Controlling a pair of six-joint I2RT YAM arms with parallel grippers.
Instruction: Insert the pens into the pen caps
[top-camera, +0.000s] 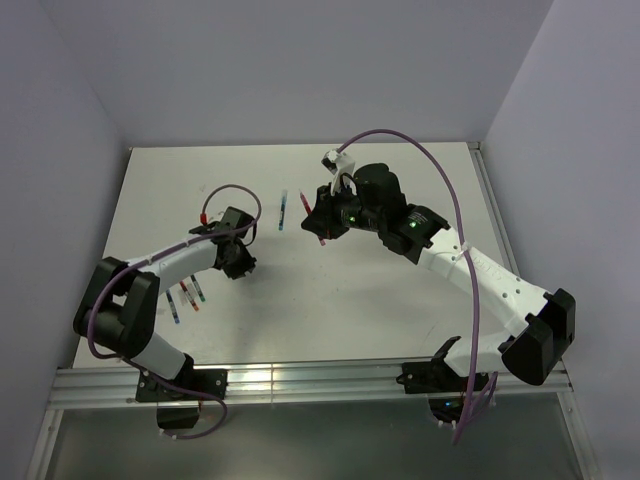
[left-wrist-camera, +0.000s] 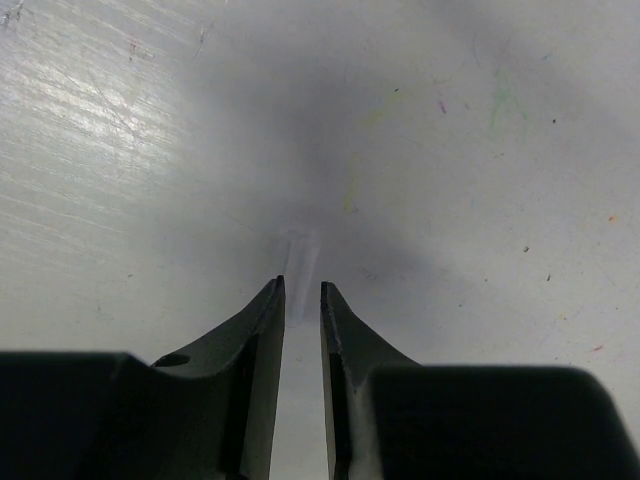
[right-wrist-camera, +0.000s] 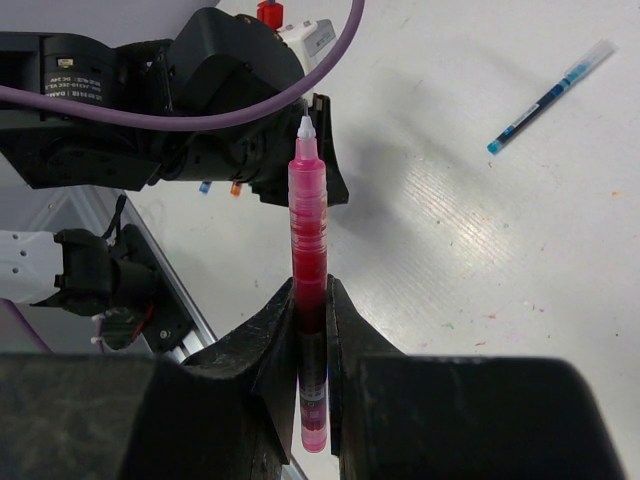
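Note:
My right gripper is shut on a pink pen (right-wrist-camera: 308, 220), held with its pointed tip up, above the table's middle. My left gripper stands open, low over a clear pen cap (left-wrist-camera: 298, 275) lying on the table just beyond its fingertips. A blue pen (right-wrist-camera: 540, 105) lies on the table with a clear cap on its end. Several more pens (top-camera: 188, 295) lie at the left of the table, beside the left arm.
The white table (top-camera: 320, 310) is clear in front and at the back right. A metal rail (top-camera: 310, 375) runs along the front edge. Walls close it in at the sides and back.

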